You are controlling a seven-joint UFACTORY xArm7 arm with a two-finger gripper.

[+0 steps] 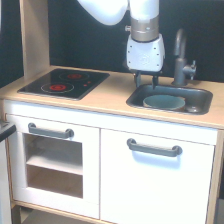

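Observation:
Above the left rim of the sink point(200, 104) hangs my gripper point(147, 80), pointing down from the white arm. Its two dark fingers stand apart, and nothing shows between them. A grey-green dish or bowl point(164, 103) lies in the dark sink basin, just below and to the right of the fingers. From this angle I cannot tell how high the fingertips are above the rim.
At the back right of the sink stands a dark faucet point(180, 62). The black stove top point(65, 83) with red burner rings is at the left; bare wooden counter point(110, 97) lies between. Below are a windowed oven door point(88, 190) and a white cabinet door point(150, 185).

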